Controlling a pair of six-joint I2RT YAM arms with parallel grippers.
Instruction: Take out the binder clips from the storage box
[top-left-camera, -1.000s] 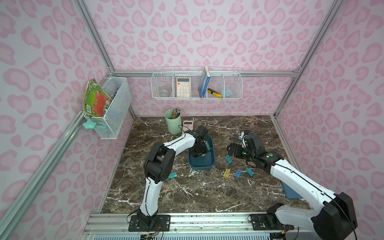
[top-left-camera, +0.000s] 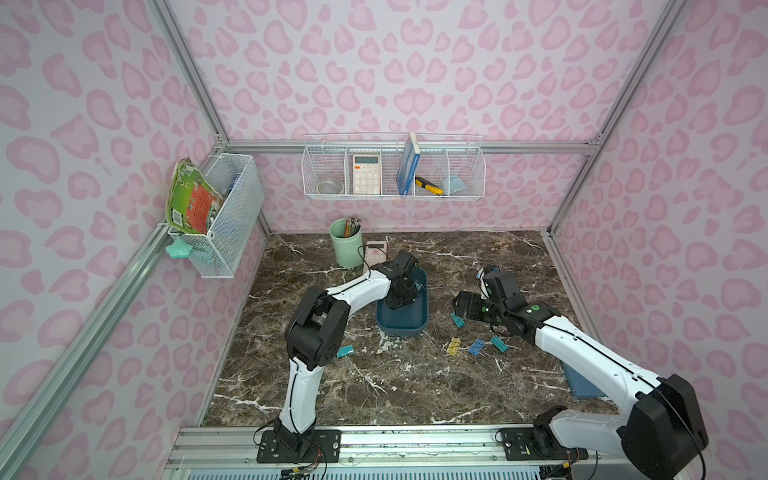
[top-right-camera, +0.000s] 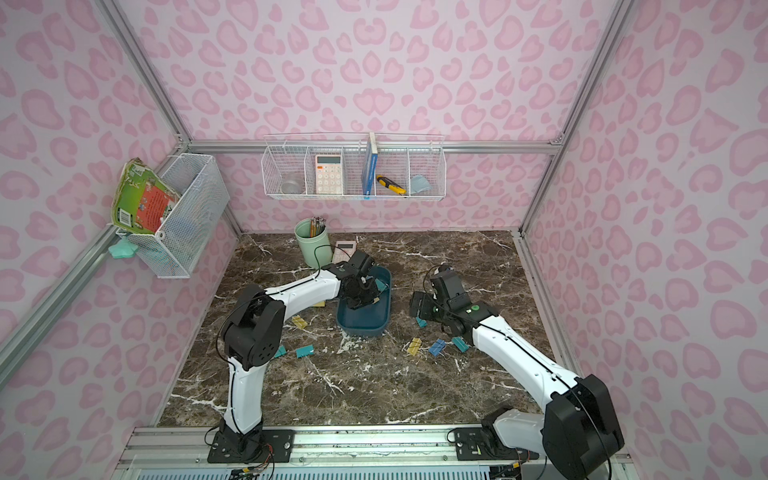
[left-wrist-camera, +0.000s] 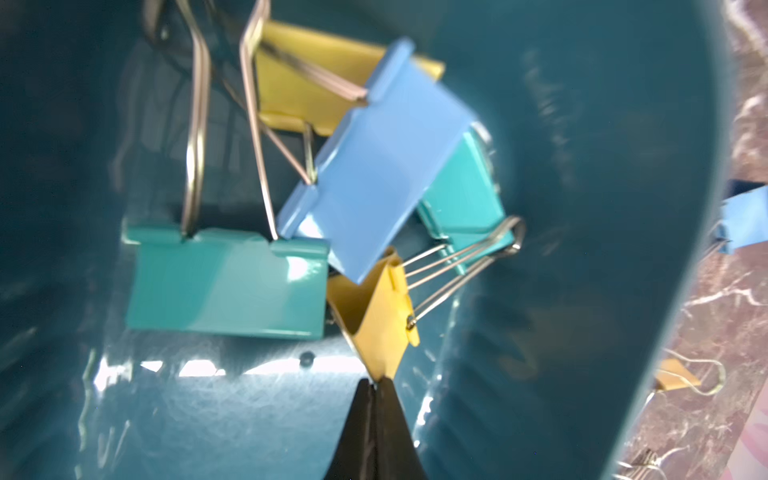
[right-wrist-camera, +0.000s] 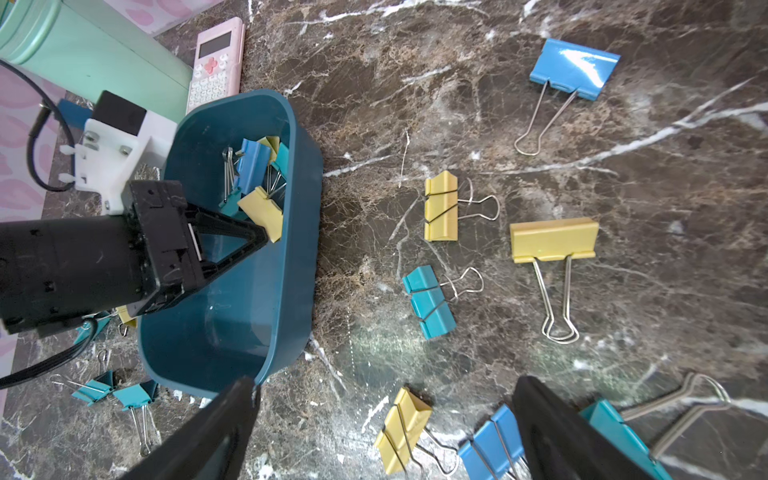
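Inside the dark blue storage box (right-wrist-camera: 296, 240) lie several binder clips: a wide teal clip (left-wrist-camera: 228, 292), a blue clip (left-wrist-camera: 384, 168), a yellow clip behind it (left-wrist-camera: 320, 76), a second teal clip (left-wrist-camera: 464, 188) and a smaller yellow clip (left-wrist-camera: 376, 312). My left gripper reaches into the box with its fingers shut. Its tips meet the lower corner of the smaller yellow clip; nothing shows between them. To the right of the box, my right gripper stands open and empty above the table.
Loose clips lie right of the box, including a blue clip (right-wrist-camera: 574, 68), a yellow clip (right-wrist-camera: 553, 240) and a teal clip (right-wrist-camera: 429, 302). More clips lie left of it. A green pen cup (top-left-camera: 346, 245) and a pink calculator (right-wrist-camera: 216, 64) stand behind. The front table is mostly clear.
The left gripper has shifted only slightly over the box, and the box sits a few pixels further back. My right arm has moved slightly to the left.
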